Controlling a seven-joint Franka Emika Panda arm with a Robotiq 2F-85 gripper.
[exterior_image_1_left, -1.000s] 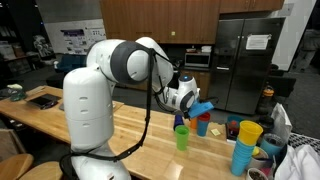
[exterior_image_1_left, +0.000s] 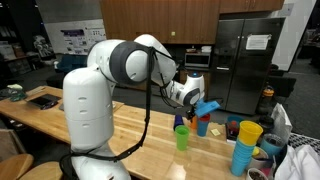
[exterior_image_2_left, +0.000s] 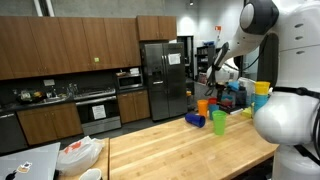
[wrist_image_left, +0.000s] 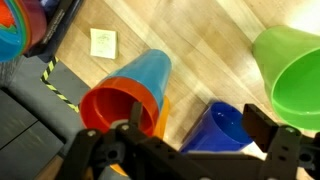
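Note:
A red cup (wrist_image_left: 105, 108) sits nested with a light blue cup (wrist_image_left: 150, 72) in the wrist view, and a bit of an orange cup (wrist_image_left: 163, 118) shows beside them. A dark blue cup (wrist_image_left: 220, 128) lies on its side, between this group and a green cup (wrist_image_left: 290, 75). My gripper is open, its fingers wide apart. One finger (wrist_image_left: 128, 137) overlaps the red cup's mouth in this view; whether it touches is unclear. The other finger (wrist_image_left: 262, 128) is close to the green cup's rim. In exterior view 1 the gripper hangs above the nested cups (exterior_image_1_left: 203, 128).
Stacked cups and bowls (exterior_image_1_left: 243, 150) crowd the right side of the table. A yellow note (wrist_image_left: 104, 43) lies near the nested cups. Toward the front left, the wooden table (exterior_image_2_left: 150, 155) is largely bare.
Over the last second the gripper has shifted slightly to the right in exterior view 1. The cups appear to stand where they were.

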